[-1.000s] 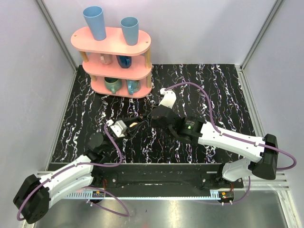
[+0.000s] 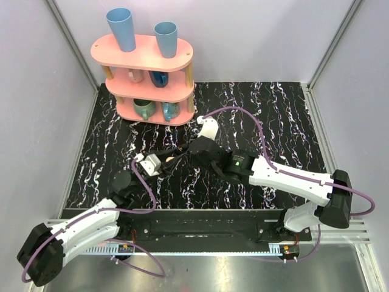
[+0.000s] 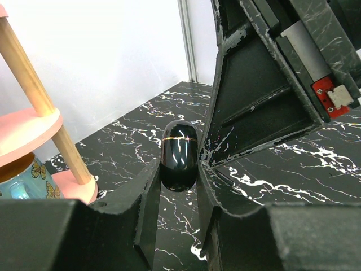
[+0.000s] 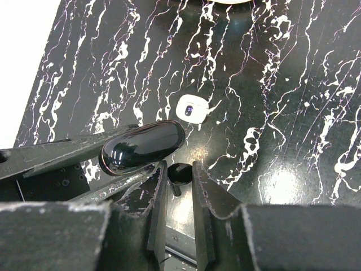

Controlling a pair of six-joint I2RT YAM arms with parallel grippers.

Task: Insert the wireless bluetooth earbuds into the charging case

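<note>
My left gripper (image 2: 177, 151) and right gripper (image 2: 197, 146) meet in the air at the centre of the top view. In the left wrist view, my left gripper is shut on a glossy black rounded piece (image 3: 179, 147) with a gold ring. In the right wrist view, the left arm's fingers hold the glossy black rounded piece (image 4: 141, 148), while my right gripper is shut on a small black piece (image 4: 180, 175), apparently an earbud, just beside it. A small white square object (image 4: 192, 108) lies below on the marble surface; whether it is the charging case I cannot tell.
A pink three-tier rack (image 2: 141, 52) with blue cups and mugs stands at the back left. The black marble surface (image 2: 261, 115) is largely clear to the right. White walls enclose the back and sides.
My right arm has shifted slightly left, toward the left gripper, over the last second. The left arm looks nearly still.
</note>
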